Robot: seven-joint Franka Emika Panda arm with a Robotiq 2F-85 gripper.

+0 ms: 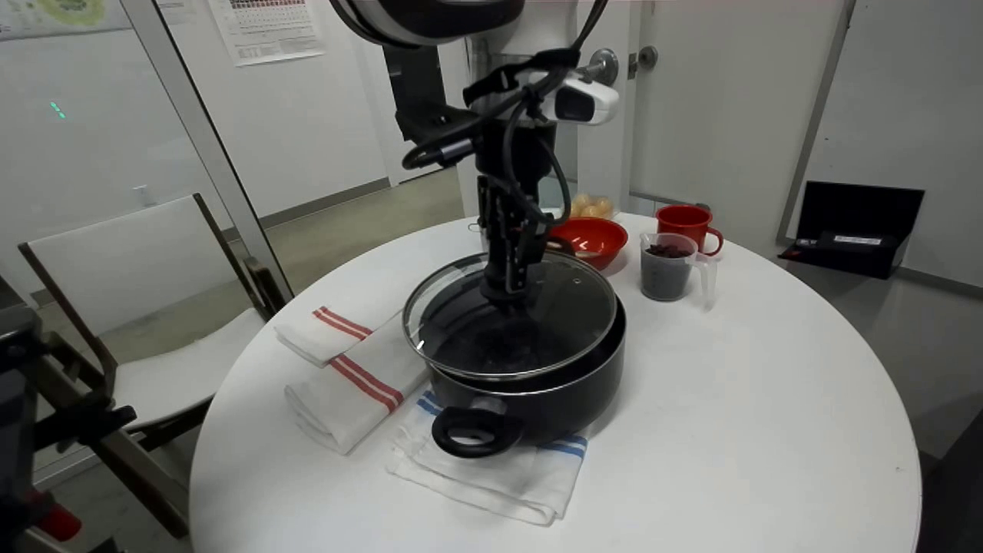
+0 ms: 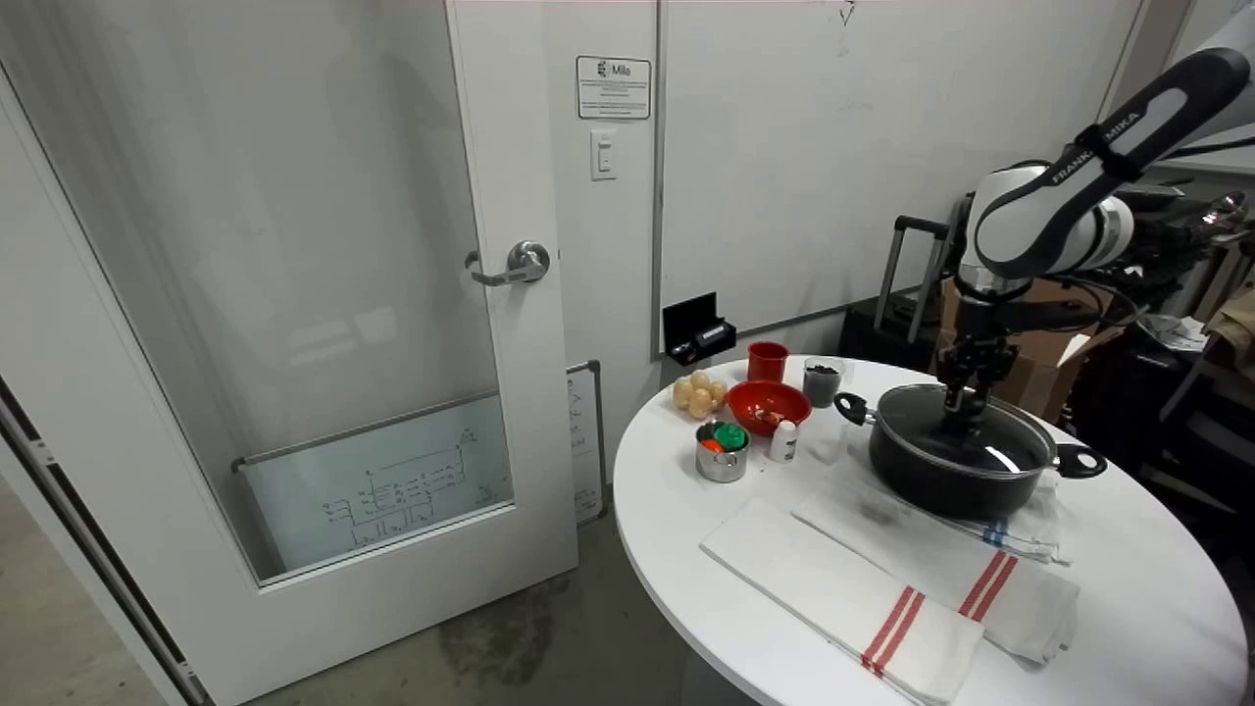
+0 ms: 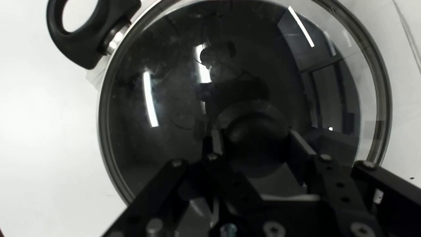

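The glass lid, clear with a metal rim, lies over most of the black pot in exterior view 1. Its left edge juts past the pot and dark interior shows along the right, so it sits off-centre. My gripper points straight down, shut on the lid's black knob, which fills the gap between the fingers in the wrist view. Whether the rim touches the pot all round cannot be told. Under the pot is a white towel with blue stripes.
Two white towels with red stripes lie to the left. Toward the back are a red bowl, a red mug, a measuring cup and a small metal pot. The table's right front is clear.
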